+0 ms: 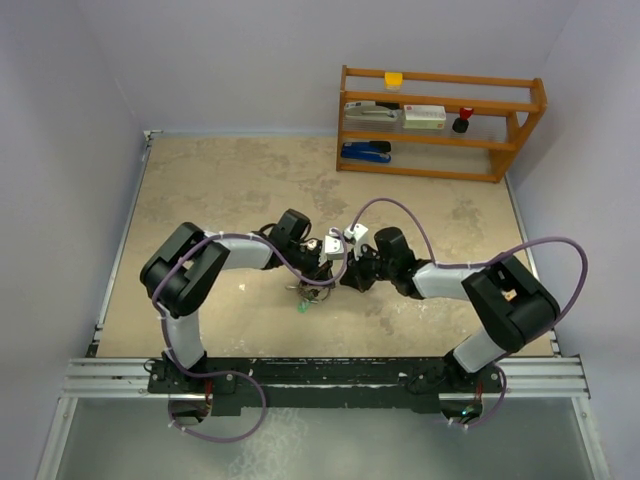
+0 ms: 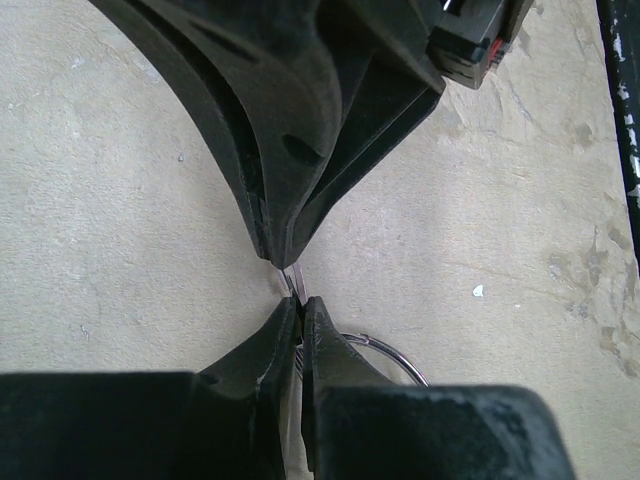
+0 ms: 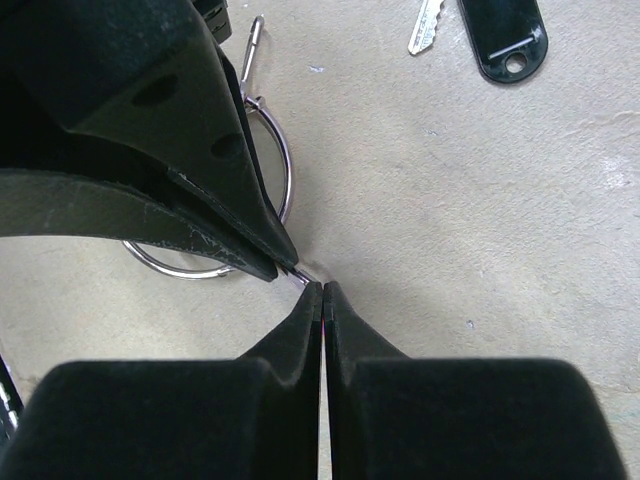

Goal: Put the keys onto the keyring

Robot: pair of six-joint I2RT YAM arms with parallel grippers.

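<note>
The thin metal keyring (image 3: 286, 165) is caught in my left gripper, whose fingers are shut on it; its loop (image 2: 385, 350) shows below those fingers. A short end of the wire (image 3: 304, 276) sticks out from the left fingertips toward my right gripper. The right gripper is shut right beside that end, with nothing visible between its fingers; whether they touch the wire I cannot tell. A key (image 3: 427, 25) and a black tag (image 3: 503, 40) lie on the table. From above, the keys (image 1: 315, 294) are bunched under the left gripper.
A green tag (image 1: 302, 305) lies by the keys. The wooden rack (image 1: 440, 138) stands at the back right, holding a blue stapler (image 1: 366, 152) and a white box (image 1: 424, 117). Open table surrounds the two arms.
</note>
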